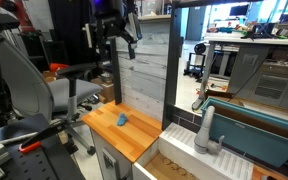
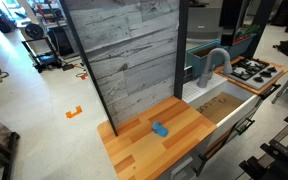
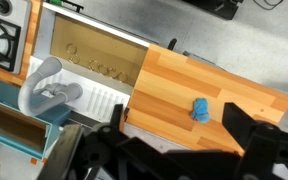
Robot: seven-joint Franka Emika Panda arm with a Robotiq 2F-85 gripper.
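A small blue object (image 1: 122,120) lies on the wooden countertop (image 1: 139,138), left of the sink. It shows in the wrist view as a crumpled-looking blue piece (image 3: 200,109), too small to identify. My gripper hangs high over the counter, its dark fingers spread wide apart at the lower edge of the wrist view. Nothing is between them. The blue object lies well below, toward the right finger. In exterior view 1 the arm's end is at the upper left, in front of the grey plank wall (image 1: 144,65).
Right of the wood is a sink basin (image 2: 220,106) with a grey-white faucet (image 2: 213,62). A teal bin (image 1: 249,130) stands behind it, and a stove (image 2: 249,69) lies farther right. Bare wood surrounds the blue object.
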